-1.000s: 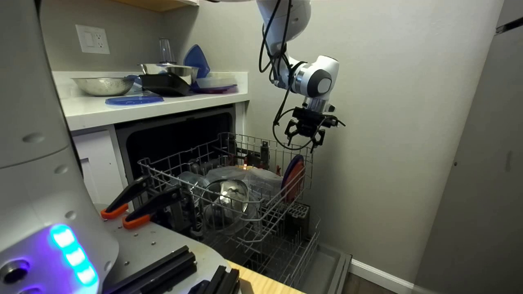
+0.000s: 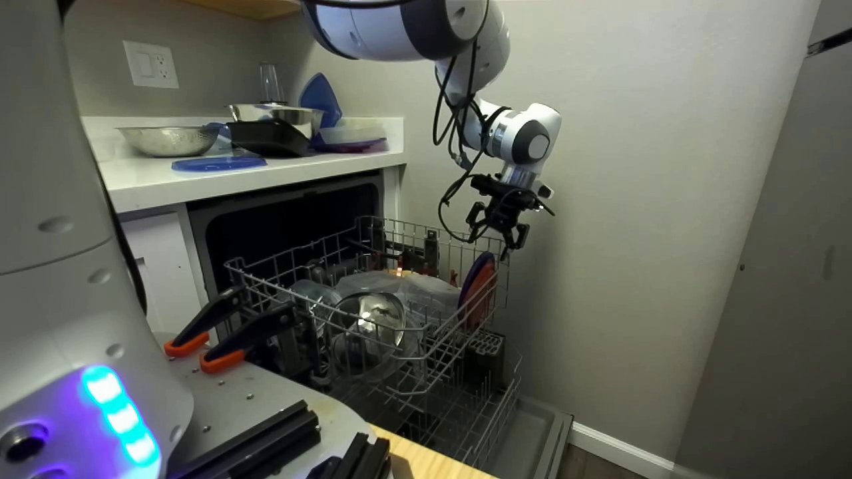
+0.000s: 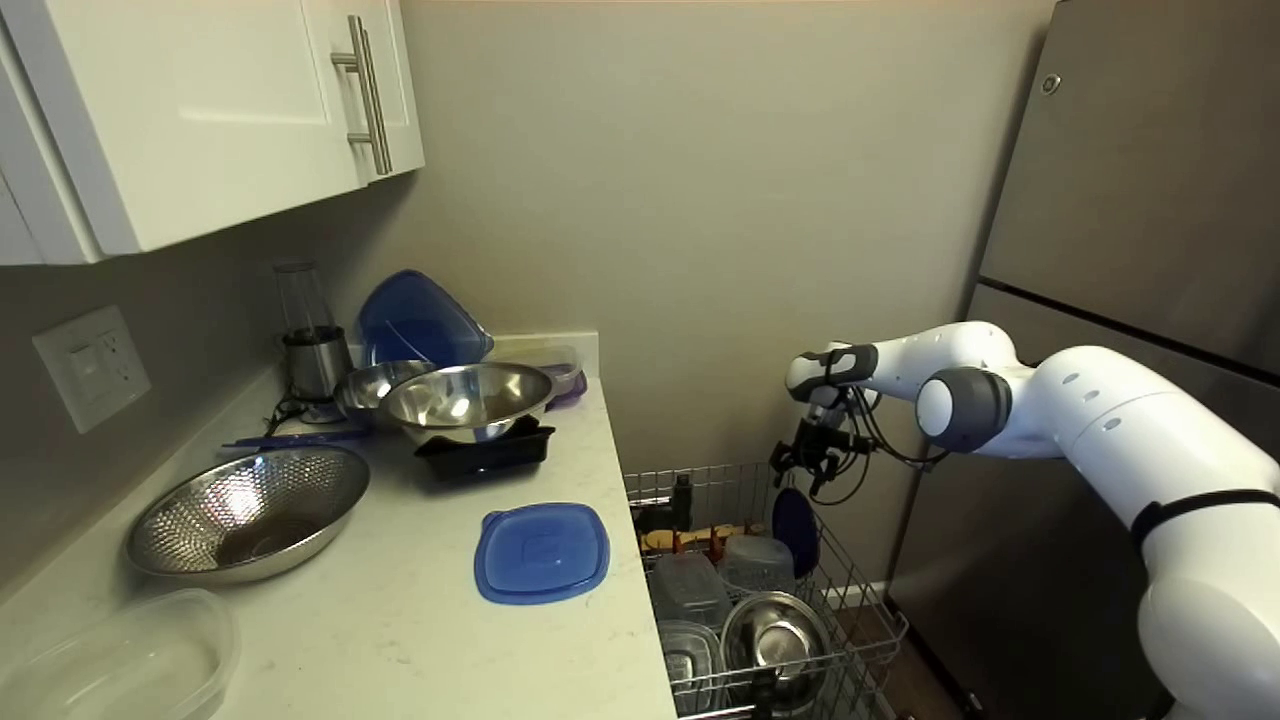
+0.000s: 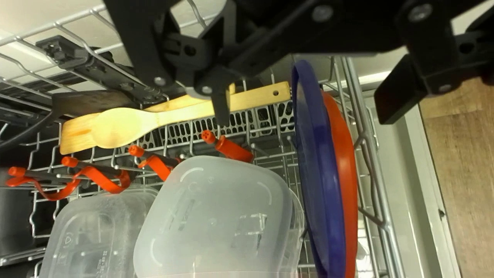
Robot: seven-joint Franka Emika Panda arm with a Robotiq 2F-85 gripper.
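Observation:
Spread open above the far right corner of the pulled-out upper dishwasher rack [image 2: 423,391], my gripper [image 2: 499,242] has nothing between its fingers. Below it a blue lid [image 4: 319,185] stands on edge, with a red lid [image 4: 348,194] right behind it toward the rack's side wall. In the wrist view one finger [image 4: 221,104] is left of the lids and the other finger [image 4: 400,90] is to their right. Wooden utensils [image 4: 125,125] lie across the back of the rack. Clear plastic containers [image 4: 213,222] sit upside down left of the blue lid.
A steel bowl [image 3: 777,648] occupies the rack's near part. On the counter [image 3: 396,636] are a colander [image 3: 252,510], a steel bowl [image 3: 468,396], a black tray [image 3: 486,450] and a flat blue lid [image 3: 542,552]. The wall is close behind the gripper.
My gripper has tilted and shifted slightly, sitting a little lower over the rack corner. The upper arm has come down into view. The dishes have not moved.

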